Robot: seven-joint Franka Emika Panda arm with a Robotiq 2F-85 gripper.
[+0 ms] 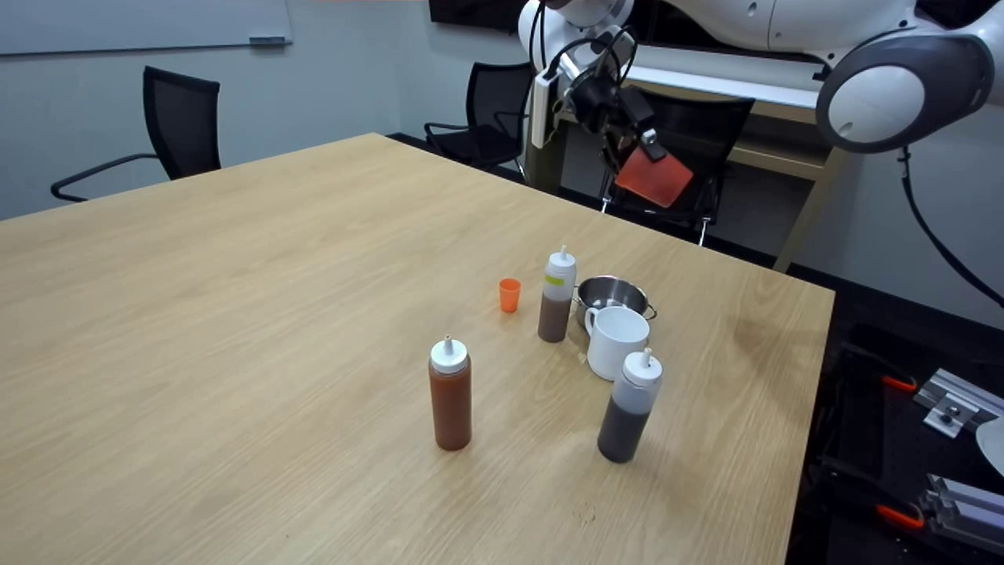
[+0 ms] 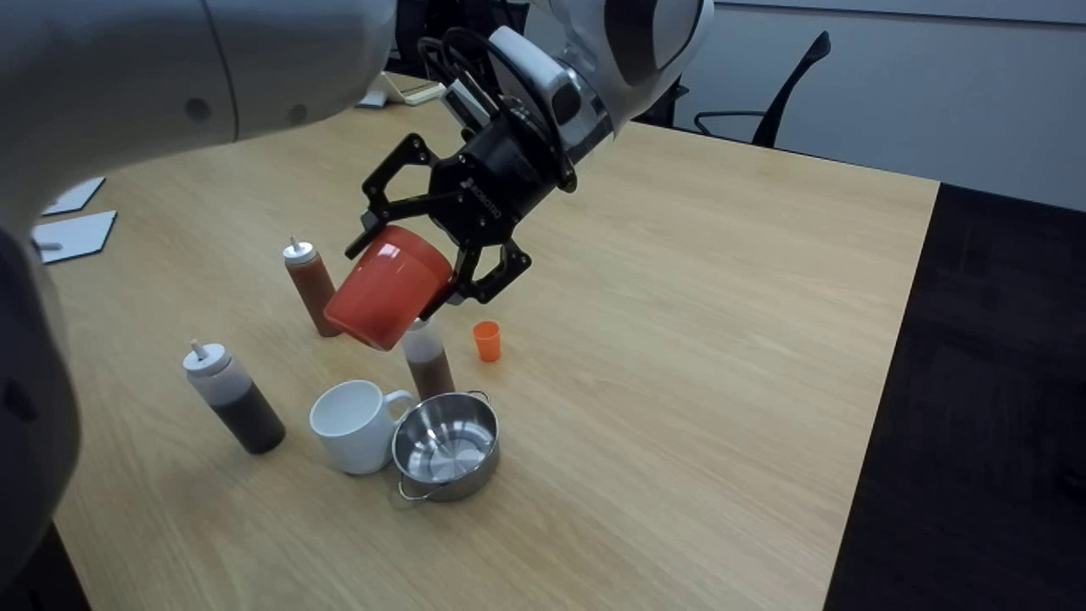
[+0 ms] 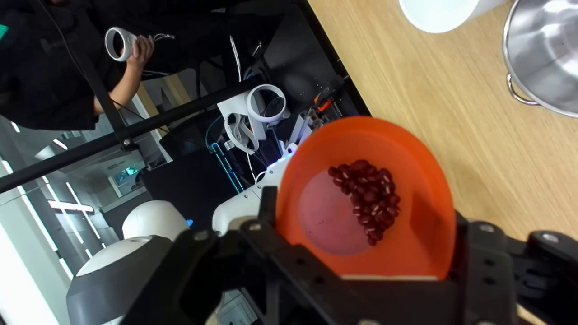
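Observation:
My gripper (image 2: 404, 277) is shut on a red-orange cup (image 2: 389, 288), with one finger on either side of it. The cup hangs tilted in the air, above the table and clear of everything on it. Inside the cup, the wrist view shows a cluster of dark red beans (image 3: 371, 200) lying on its bottom and against one side. A steel pot (image 2: 445, 446) with wire handles stands on the table below, its inside looking empty. Touching or very close to the pot is a white mug (image 2: 355, 428).
Around them stand a bottle of dark sauce (image 1: 630, 406), a red-brown sauce bottle (image 1: 451, 392), a brown sauce bottle (image 1: 556, 296) and a small orange cup (image 1: 509, 295). The wooden table (image 1: 235, 311) is bare over its wide left part in exterior view 1.

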